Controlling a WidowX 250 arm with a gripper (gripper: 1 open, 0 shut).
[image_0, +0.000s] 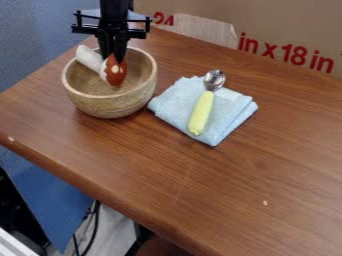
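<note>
A wooden bowl (107, 100) sits at the left of the table, with a white elongated object (88, 57) and an orange-red item (115, 73) with pale spots inside it. My black gripper (115, 54) reaches down into the bowl from above, right at the top of these items; whether its fingers are shut on one of them is hard to tell.
A folded light blue cloth (234, 115) lies right of the bowl, with a spoon with a yellow handle (202, 110) on it. The wooden table (241, 200) is clear at the front and right. A cardboard panel (281, 45) stands behind.
</note>
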